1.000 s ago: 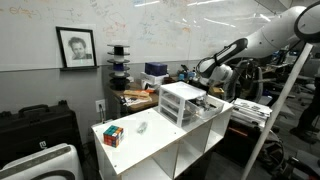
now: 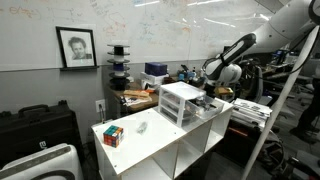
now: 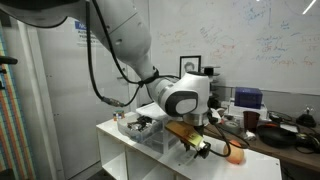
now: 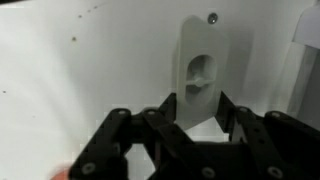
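Note:
In the wrist view, my gripper is shut on a pale, translucent, elongated object (image 4: 196, 45) with an oval recess. Its fingers grip the near end, and the object extends away over a white surface. I cannot tell what the object is. Exterior view 2 has the gripper (image 3: 203, 150) low over the right part of the white counter (image 3: 262, 168), where the held piece is too small to make out. From exterior view 1, the fingers are hidden near the drawer unit and clutter.
A white drawer unit (image 2: 181, 103) stands on the counter with an open, filled drawer (image 3: 143, 130). An orange round item (image 3: 236, 154) lies close to the gripper. A colourful cube (image 2: 113, 135) sits at the opposite end. Pots and boxes line the back.
The arm's white wrist section has shifted slightly right and lower in exterior view 1. The drawer unit and the cube stay where they were.

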